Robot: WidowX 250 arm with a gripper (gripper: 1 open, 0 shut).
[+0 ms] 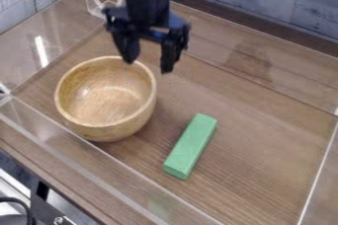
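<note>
My black gripper (144, 49) hangs over the upper middle of the table, above and behind a round tan bowl (106, 120); its fingers stand apart with nothing visible between them, though they are somewhat blurred. A green rectangular block (191, 146) lies flat to the lower right of the bowl, apart from it. The bowl looks empty.
The wooden table (264, 101) is clear across the right side. A wall (278, 2) runs along the back right. A small pale object is at the upper left, and a dark cable lies at the lower left corner.
</note>
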